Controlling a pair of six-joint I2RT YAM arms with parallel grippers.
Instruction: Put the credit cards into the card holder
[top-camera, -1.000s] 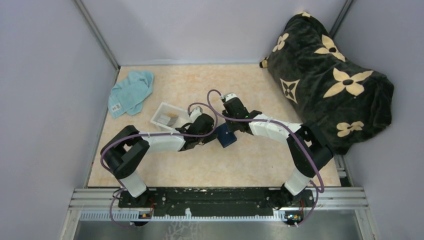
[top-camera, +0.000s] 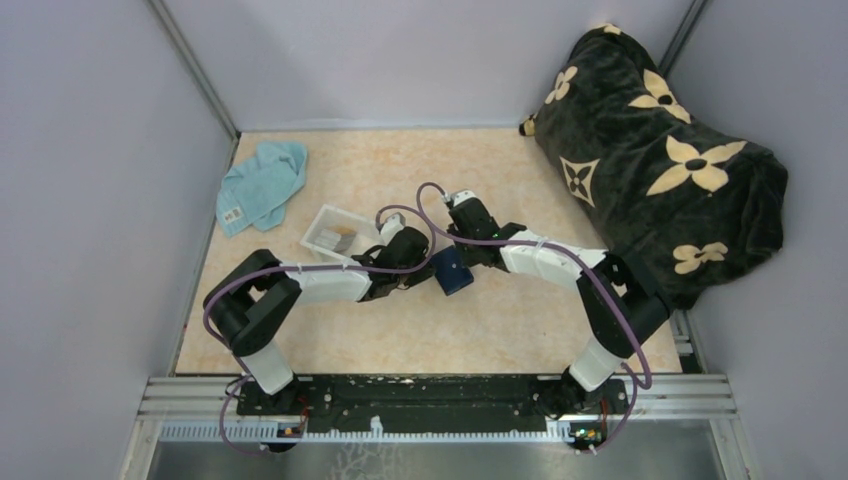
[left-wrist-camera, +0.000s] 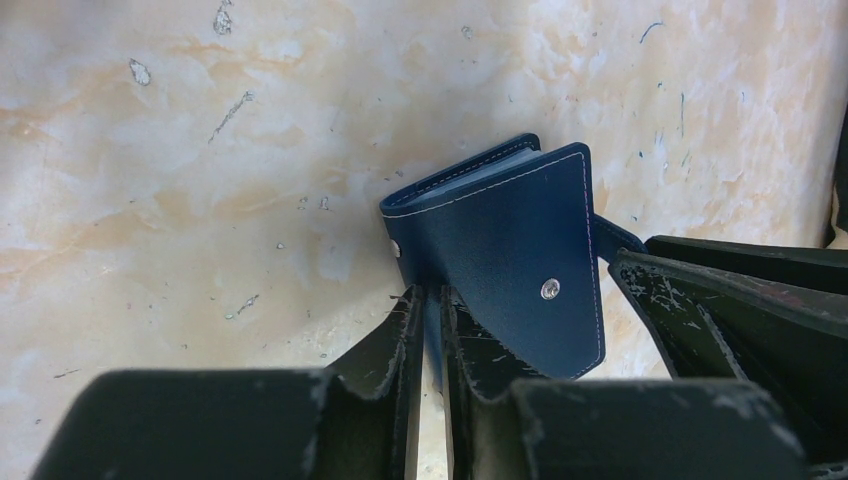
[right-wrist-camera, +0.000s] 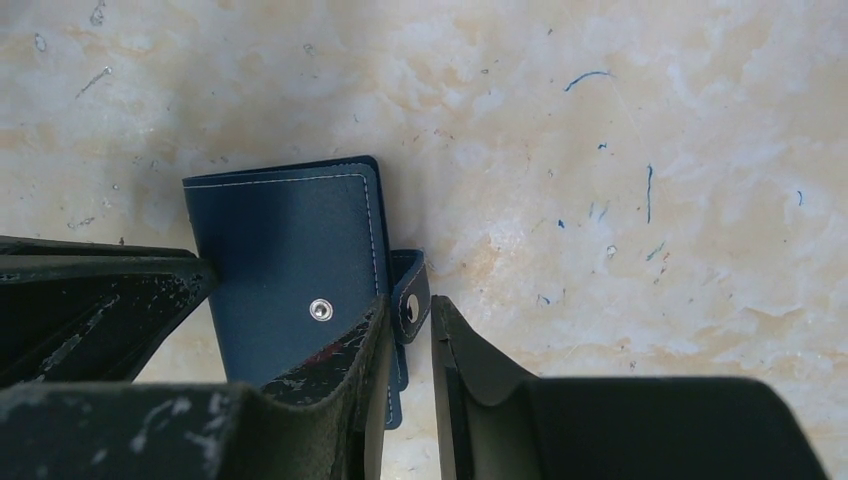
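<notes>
The dark blue card holder (top-camera: 453, 272) lies on the table between my grippers, its snap stud facing up. In the left wrist view its top edge is slightly parted, with pale inner sleeves showing. My left gripper is over the holder's left side, fingers a narrow gap apart, with blue visible in the gap. At the opposite edge, my right gripper is partly open, the snap strap (right-wrist-camera: 413, 304) showing between its fingertips; a firm hold does not show. Pale flat pieces that look like cards (top-camera: 335, 239) lie in the white bin.
The white bin (top-camera: 318, 222) stands just behind the left arm, partly covered by it. A light blue cloth (top-camera: 263, 187) lies at the back left. A large dark patterned cushion (top-camera: 660, 150) fills the right side. The table's front is clear.
The right arm has shifted very slightly to the right. The left arm, the holder and the bin look the same.
</notes>
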